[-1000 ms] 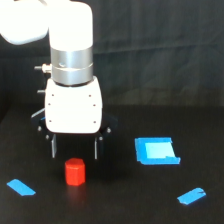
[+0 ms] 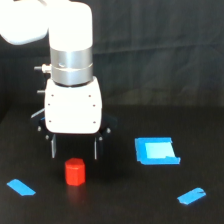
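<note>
A small red block (image 2: 75, 172) stands on the black tabletop, left of the middle. My white gripper (image 2: 75, 148) hangs just above and behind it as seen from the camera, its thin dark fingers spread wide. The fingers are open, and nothing shows between them. How far the fingertips are from the block in depth cannot be told from this one view.
A pale blue square framed in blue tape (image 2: 158, 151) lies to the right of the gripper. Separate strips of blue tape lie at the left (image 2: 20, 187) and at the lower right (image 2: 191, 196). The table between them is bare except for the red block.
</note>
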